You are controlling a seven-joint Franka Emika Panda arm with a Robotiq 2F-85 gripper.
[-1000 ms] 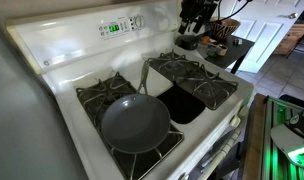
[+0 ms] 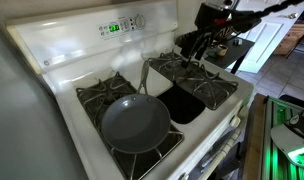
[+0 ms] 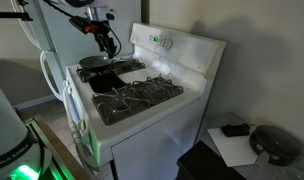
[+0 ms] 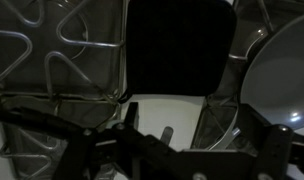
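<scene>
A grey frying pan [image 2: 136,123] rests on the left burner grate of the white stove [image 2: 87,70], its handle [image 2: 144,76] pointing toward the back panel. Part of the same pan [image 4: 284,75] shows at the right of the wrist view. Above the stove hangs my gripper, open, with nothing between its fingers. In the second exterior view the pan [image 3: 95,62] sits on the far burners, and my gripper is above that area. A flat black rectangle [image 2: 180,103] lies between the two burner areas.
The right burner grate [image 2: 200,80] is bare. Beyond the stove stands a dark side table [image 2: 228,54] with small items on it. In the second exterior view, a dark pan [image 3: 276,143] and a white sheet [image 3: 232,146] lie at the right.
In the first exterior view, my gripper has moved lower and forward over the stove, with its arm reaching further into view. The pan and stove look unmoved.
</scene>
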